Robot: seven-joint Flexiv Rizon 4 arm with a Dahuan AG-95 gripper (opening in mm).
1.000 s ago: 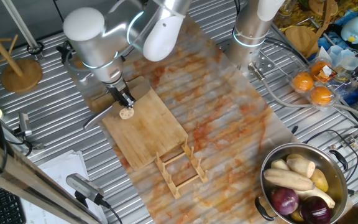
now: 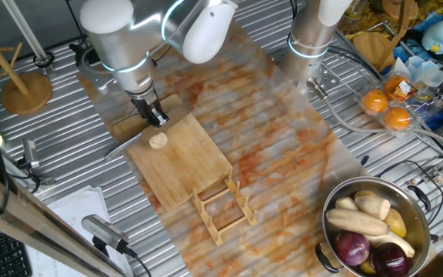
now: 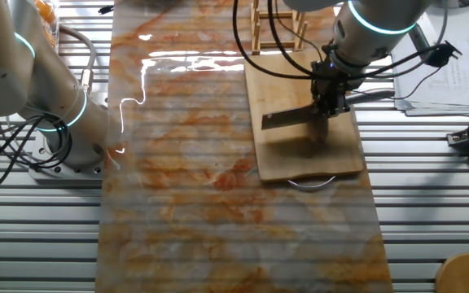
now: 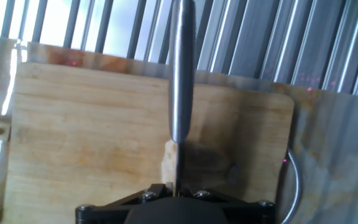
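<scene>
A knife with a smooth metal handle (image 4: 182, 74) is held in my gripper, which is shut on it near where the handle meets the blade. In exterior view 2 its broad blade (image 3: 287, 117) reaches left over the wooden cutting board (image 3: 271, 85), while the handle (image 3: 370, 97) points right. A pale piece of food (image 2: 158, 141) sits on the board close to the knife. The wrist view shows that pale piece (image 4: 168, 163) just left of the blade, partly hidden by it. Whether the blade touches the piece or the board cannot be made out.
A small wooden rack (image 2: 225, 213) stands against one end of the board. Farther off, a steel pot (image 2: 334, 245) holds several pale roots and purple onions. The marbled mat (image 2: 283, 165) between board and pot is mostly clear.
My gripper and the knife have shifted slightly toward the back of exterior view 1, and the arm has tilted a little. The pale piece has hardly moved.
</scene>
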